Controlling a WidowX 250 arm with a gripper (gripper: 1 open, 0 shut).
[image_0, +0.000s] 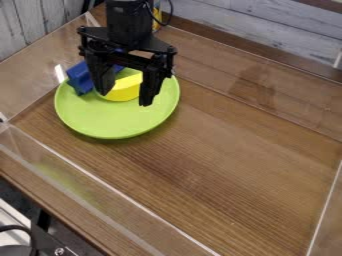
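Observation:
My black gripper (124, 72) is at the upper left of the camera view, over a bright green plate (100, 120). A yellow object (120, 90) lies on the plate under the gripper and is partly hidden by it. A blue object (79, 75) sits at the plate's back left, also partly covered by the gripper. Whether the fingers are open or shut, or touch either object, I cannot tell.
Bare wooden tabletop (234, 160) fills the right and front of the view. Pale plank walls border the back and left. A black cable curves at the lower left corner.

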